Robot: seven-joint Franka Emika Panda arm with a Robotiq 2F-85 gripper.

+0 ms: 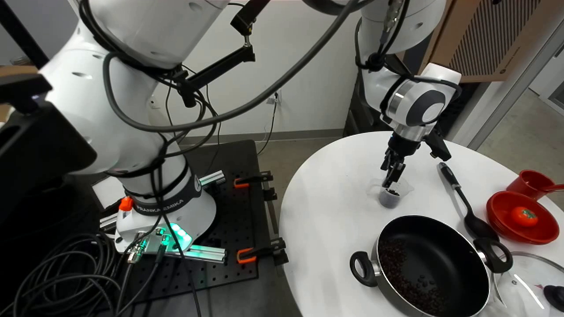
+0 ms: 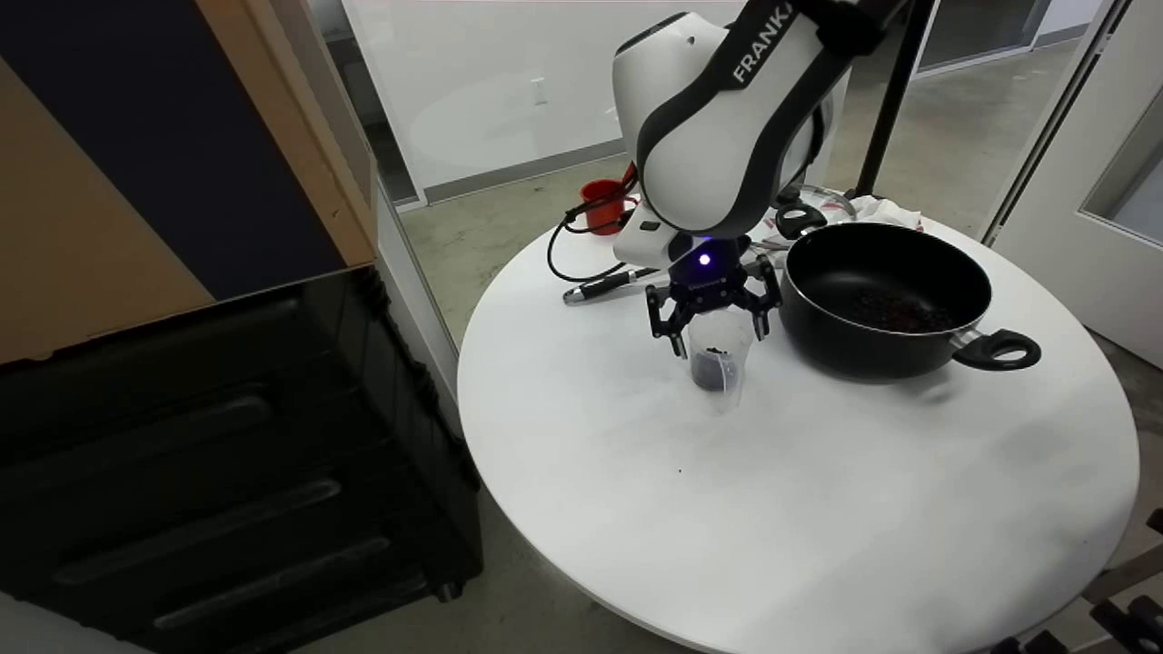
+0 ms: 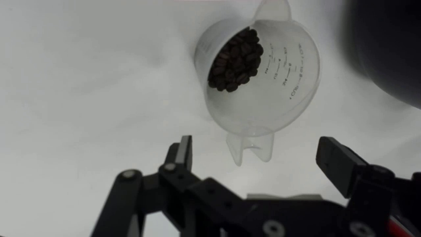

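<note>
A clear plastic measuring cup stands on the white table, its printed marks showing inside in the wrist view. Dark coffee beans cover its bottom. My gripper is open, and its fingers are spread wide with nothing held. One spout-like tab of the cup points toward the gap between the fingers. In the second exterior view the gripper is just above and behind the cup, one finger toward either side. Whether a finger touches the cup, I cannot tell.
A black pot with beans inside stands close beside the cup. A black ladle, a red bowl holding a tomato, a red pot and a glass lid lie farther along. The table's left part is bare.
</note>
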